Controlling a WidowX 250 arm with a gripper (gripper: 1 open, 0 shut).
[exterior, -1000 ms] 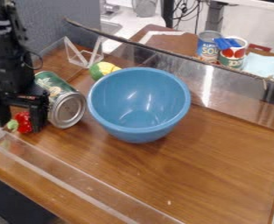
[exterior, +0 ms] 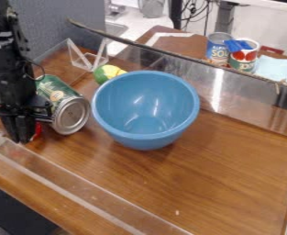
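Note:
My black gripper (exterior: 22, 122) is low at the left of the table, over a small red object (exterior: 37, 130) that is mostly hidden behind it. Whether its fingers are open or closed on that object is unclear. Just right of it a green-labelled can (exterior: 69, 114) lies on its side. A blue bowl (exterior: 145, 110) stands at the centre, right of the can, with a green-and-yellow item (exterior: 109, 72) behind it.
Clear barriers border the wooden table (exterior: 207, 179). Beyond the back barrier stand a blue can (exterior: 216, 51) and a red-and-white can (exterior: 242, 57). The table's right and front are clear.
My gripper has shifted slightly and now covers more of the red object. The can and bowl look unmoved.

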